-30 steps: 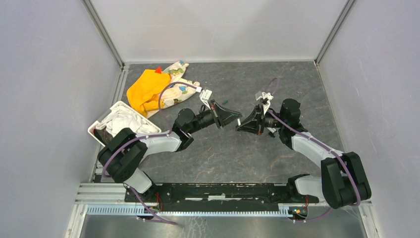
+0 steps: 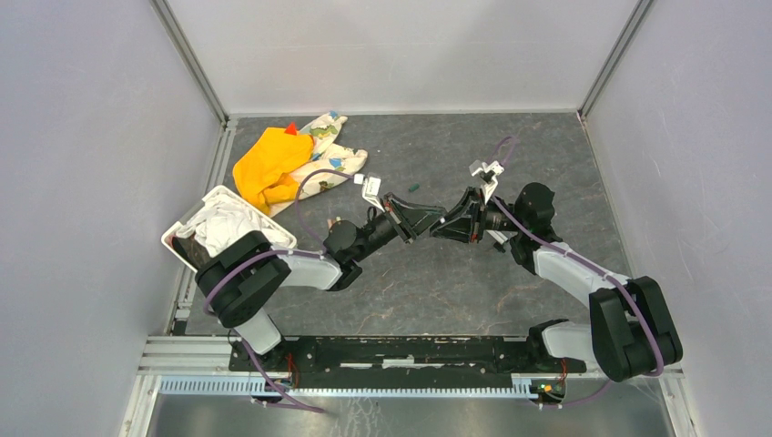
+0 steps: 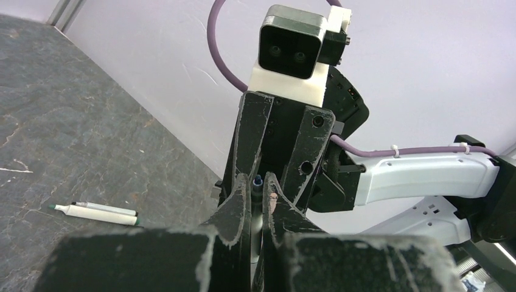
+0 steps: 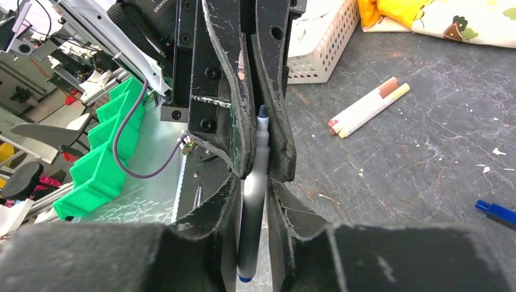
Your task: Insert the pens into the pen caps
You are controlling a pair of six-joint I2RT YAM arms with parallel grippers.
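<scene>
My two grippers meet mid-workspace: left gripper point(image 2: 431, 218) and right gripper point(image 2: 441, 225). A grey pen point(image 4: 254, 201) with dark blue ends stands upright between them. In the left wrist view my left gripper is shut on it, its blue tip point(image 3: 258, 180) showing above. In the right wrist view the right gripper's fingers straddle the pen; whether they grip it is unclear. A white green-tipped pen point(image 3: 94, 212) and a clear piece point(image 3: 106, 207) lie on the floor. Two light markers point(image 4: 368, 108) and a blue pen point(image 4: 498, 213) cap lie elsewhere.
A white basket point(image 2: 169, 238) with cloth stands at the left, beside yellow cloth point(image 2: 269, 159) and patterned fabric at the back left. The grey floor is mostly clear toward the back and front centre.
My left gripper has moved right and slightly down in the top view, closing on the right gripper, so the pen between them is now hidden from above. The right arm barely moved.
</scene>
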